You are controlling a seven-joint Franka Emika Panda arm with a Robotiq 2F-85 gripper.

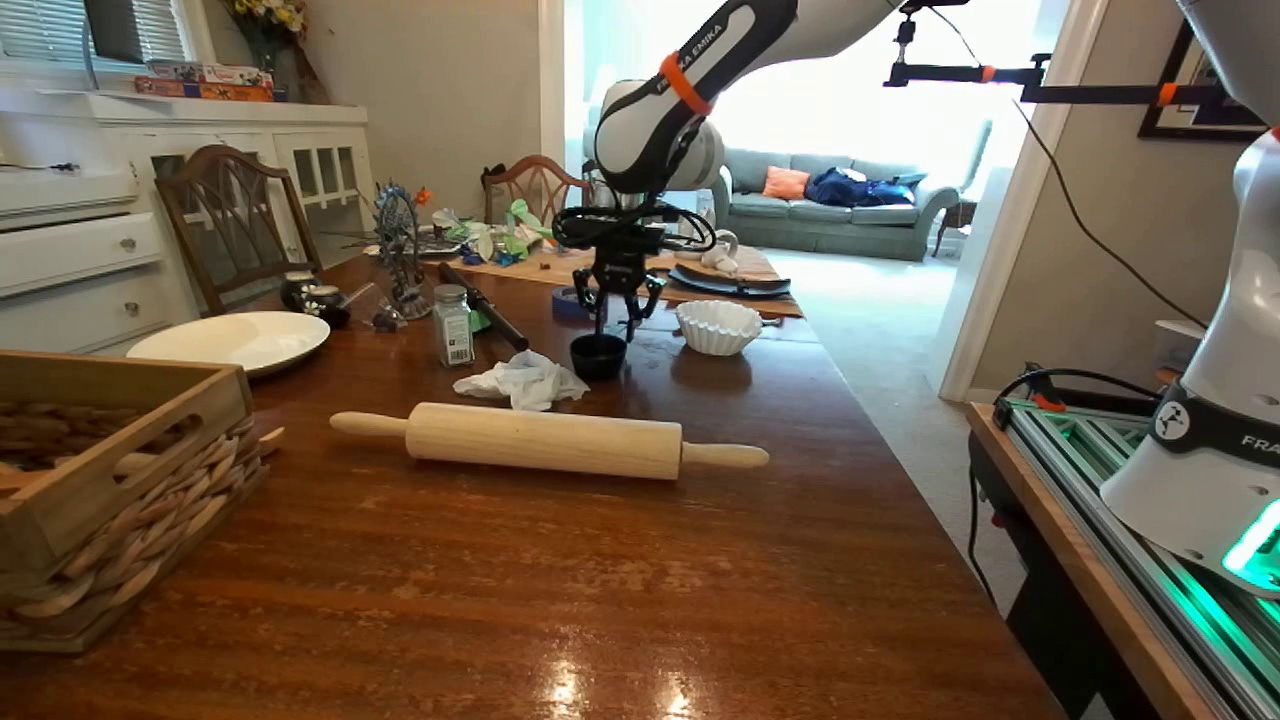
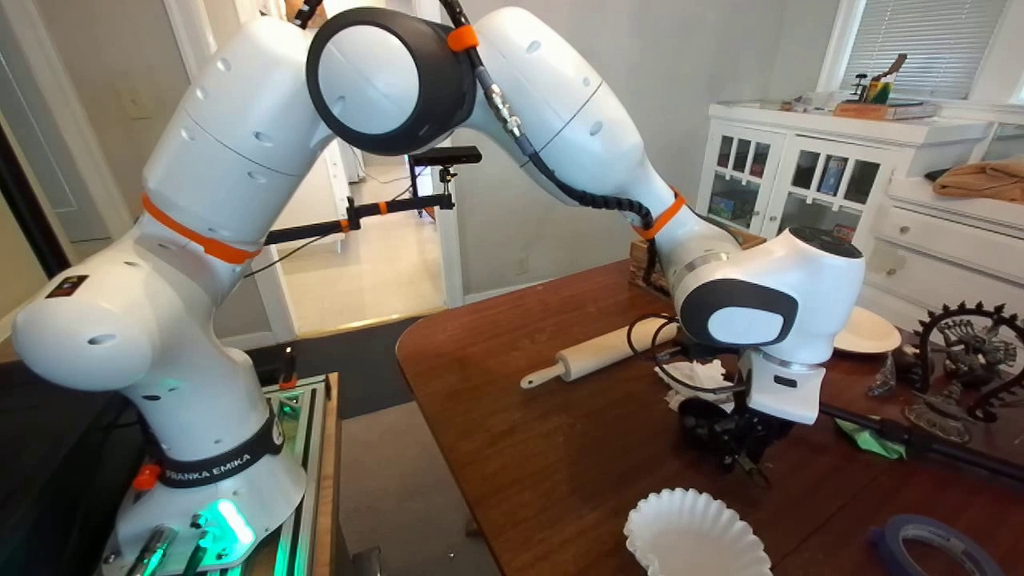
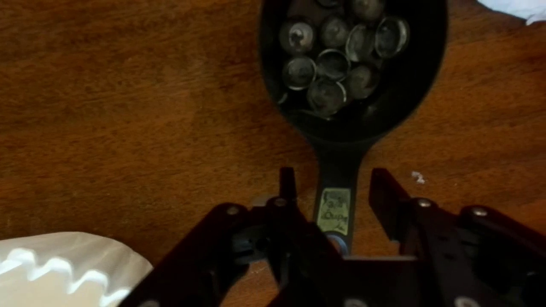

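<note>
A black measuring cup [image 3: 430,56] holding several clear round glass pieces lies on the table in the wrist view. Its handle, with a worn yellowish label, extends down between my gripper's fingers. My gripper is partly open, one finger on each side of the handle; gaps of wood show on both sides near the fingertips. In exterior view 1 the gripper [image 1: 615,326] points down just behind the small black cup [image 1: 597,358], low over the table. A white fluted bowl [image 1: 717,328] stands close by on the right; the wrist view shows its rim at lower left.
A crumpled white tissue [image 1: 524,382] and a wooden rolling pin [image 1: 546,440] lie nearer that camera. A glass jar [image 1: 453,326] and a white plate [image 1: 240,342] are to the left, and a wicker-sided box [image 1: 132,528] fills the near left. The near tabletop is otherwise clear.
</note>
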